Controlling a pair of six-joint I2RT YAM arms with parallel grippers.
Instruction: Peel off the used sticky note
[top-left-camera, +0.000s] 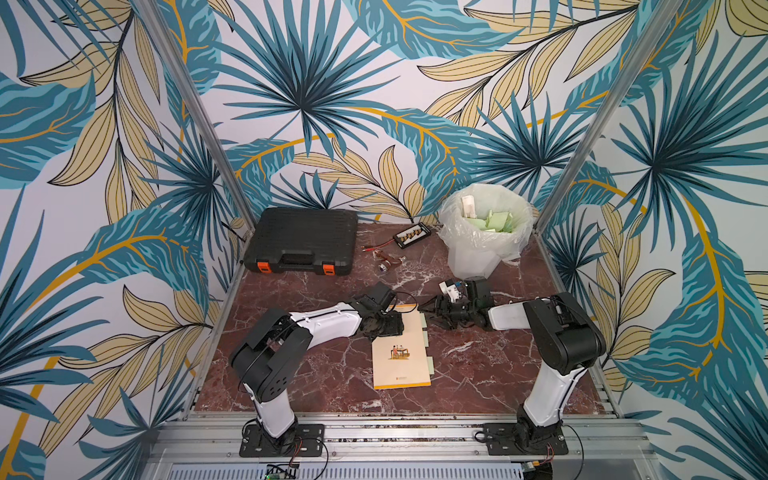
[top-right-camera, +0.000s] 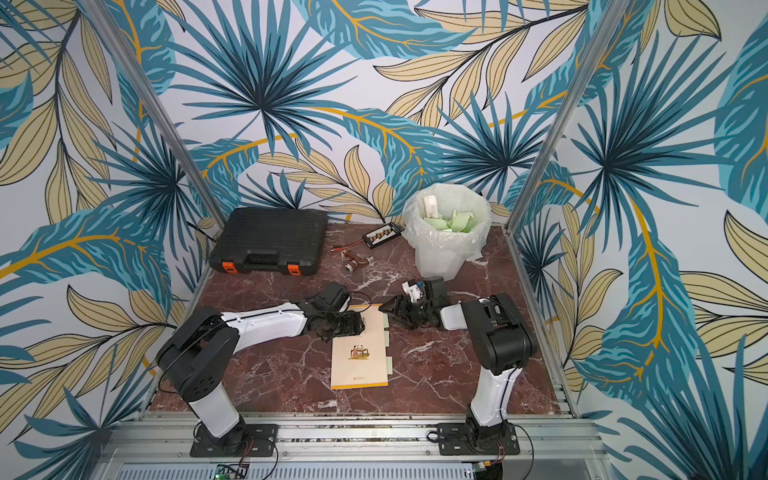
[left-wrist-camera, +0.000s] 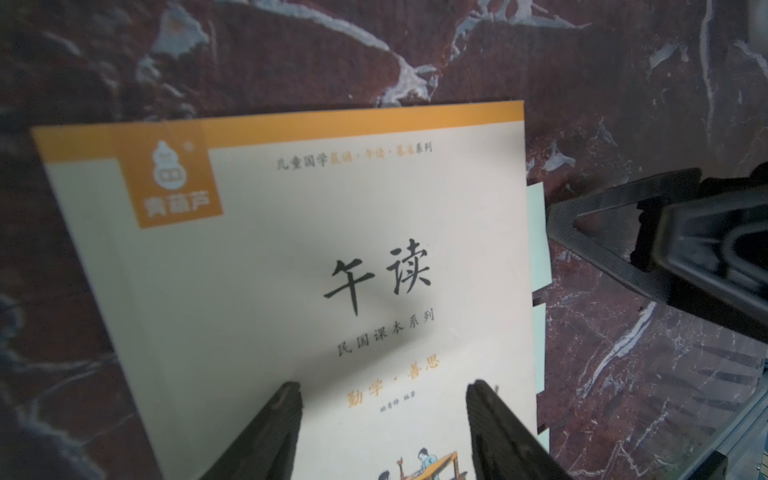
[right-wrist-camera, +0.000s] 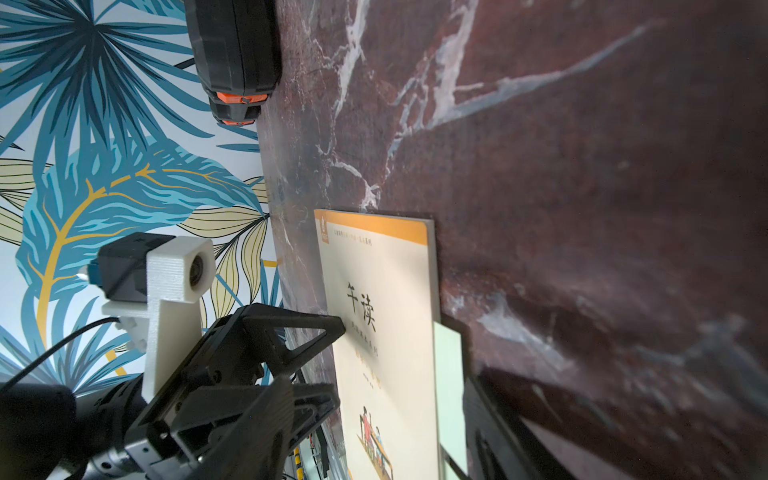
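Note:
A cream booklet (top-left-camera: 400, 364) with pale green sticky tabs (left-wrist-camera: 536, 236) along its right edge lies on the marble table. My left gripper is over its upper part, fingertips apart in its wrist view; whether anything is between them is hard to tell. My right gripper (top-right-camera: 385, 305) is at the upper right edge, beside the top tab; its blurred fingers straddle the booklet's edge and a tab (right-wrist-camera: 449, 384) in the right wrist view.
A white bin bag (top-left-camera: 484, 248) holding green scraps stands at back right. A black case (top-left-camera: 300, 240) lies at back left, with a small electronic board (top-right-camera: 381, 234) and wires between them.

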